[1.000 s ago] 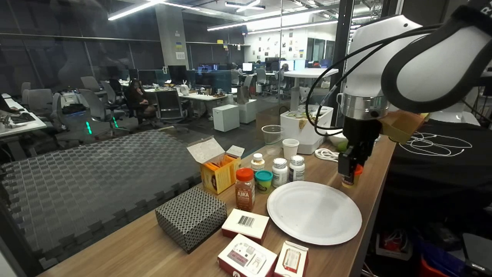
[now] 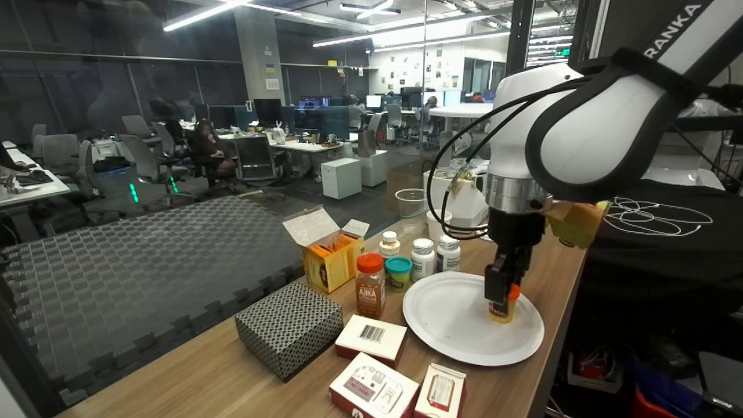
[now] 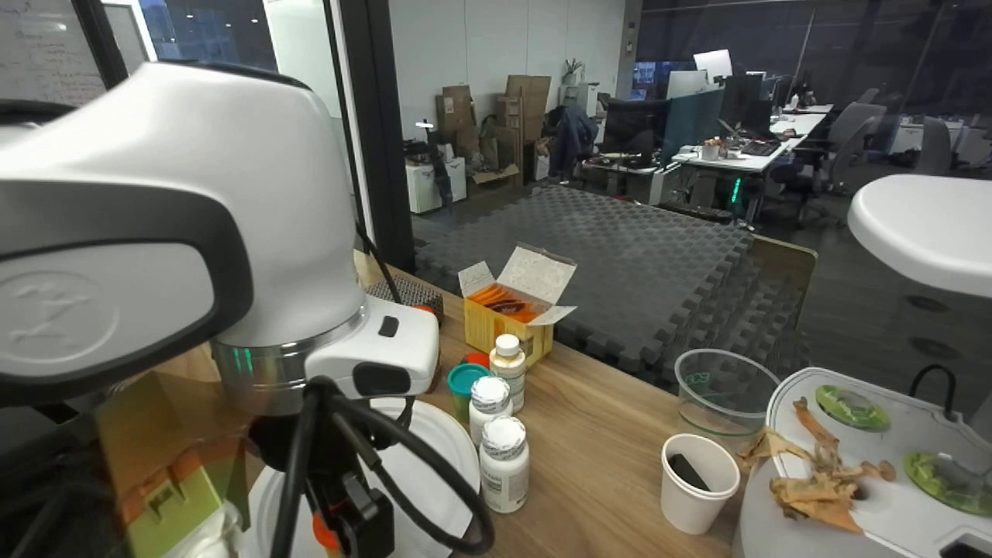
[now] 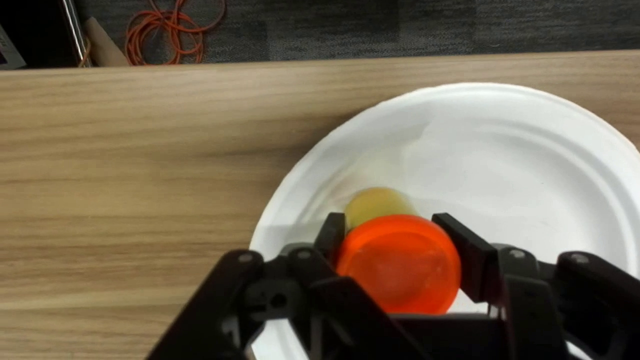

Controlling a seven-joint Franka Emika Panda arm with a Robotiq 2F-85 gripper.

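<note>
A small yellow tub with an orange-red lid (image 4: 400, 264) is held between the fingers of my gripper, one finger on each side of the lid. In exterior view 1 the yellow tub (image 2: 501, 312) is upright over the right part of the white plate (image 2: 446, 327). Whether its base touches the plate I cannot tell. My gripper mostly hides the tub in exterior view 2, where a bit of the orange lid (image 3: 325, 532) shows.
Beyond the plate stand white bottles (image 2: 422, 259), a teal-lidded tub (image 2: 399, 273) and a red-capped jar (image 2: 370, 284). White-and-red boxes (image 2: 374, 386) and a patterned box (image 2: 289, 327) lie left of it. A paper cup (image 3: 699, 482) stands apart. The table edge runs close by the plate.
The arm has carried the tub from above the bare table behind the plate to over the plate, towards exterior view 1 and leftward. My gripper has stayed shut on it.
</note>
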